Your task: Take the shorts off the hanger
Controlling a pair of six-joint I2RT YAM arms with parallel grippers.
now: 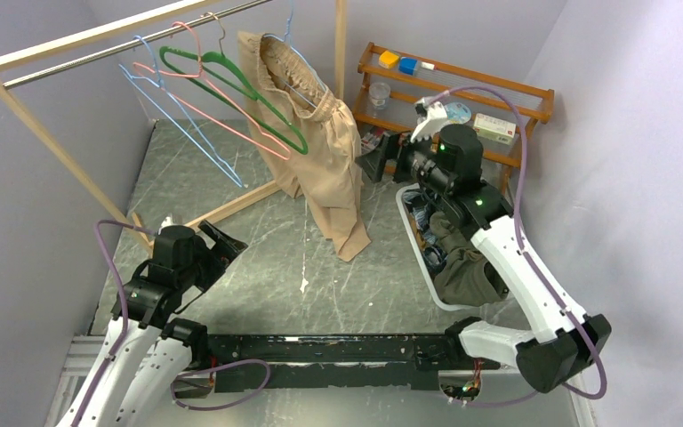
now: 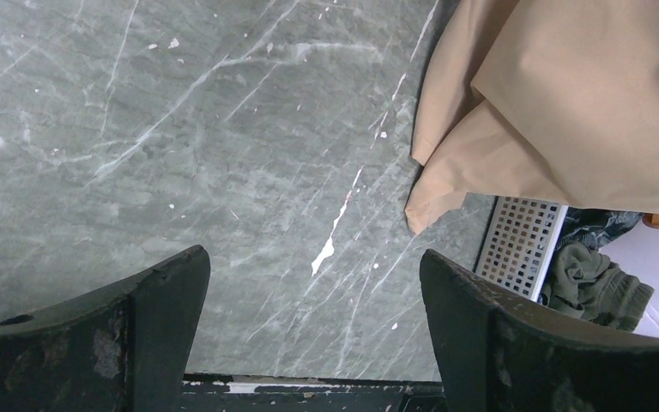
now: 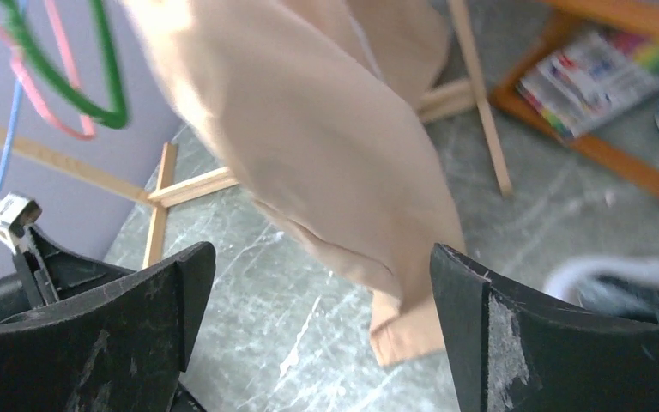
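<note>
Tan shorts [image 1: 325, 151] hang at the right end of the rack, their elastic waist around a light blue hanger [image 1: 299, 55] that shows only in part. In the right wrist view the shorts [image 3: 309, 146] stretch beyond my right gripper, whose fingers stand wide apart with empty space between them. From above, that right gripper [image 1: 376, 165] is just right of the shorts, apart from them as far as I can tell. My left gripper is open over bare floor at the lower left; the shorts' lower edge [image 2: 480, 163] lies off to its right.
Green [image 1: 271, 116], pink [image 1: 231, 111] and blue [image 1: 187, 129] empty hangers hang left of the shorts. A white basket [image 1: 420, 258] of dark clothes stands at the right, below a wooden shelf [image 1: 498, 100] with small items. The middle floor is clear.
</note>
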